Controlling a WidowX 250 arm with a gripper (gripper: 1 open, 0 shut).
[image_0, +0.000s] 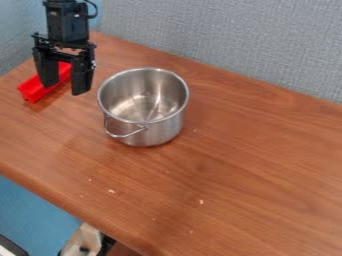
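My gripper (64, 72) is black and stands open at the upper left, its fingers pointing down over a red oblong object (34, 89) that lies on the wooden table, partly hidden behind them. Whether the fingers touch the red object I cannot tell. To the right of the gripper, a steel pot (143, 115) with a wire handle on its near side stands upright.
The wooden table (247, 180) is clear across its right and front. A grey textured wall (234, 35) runs along the back. The table's edge crosses the lower left, with blue surface (34, 220) beyond it.
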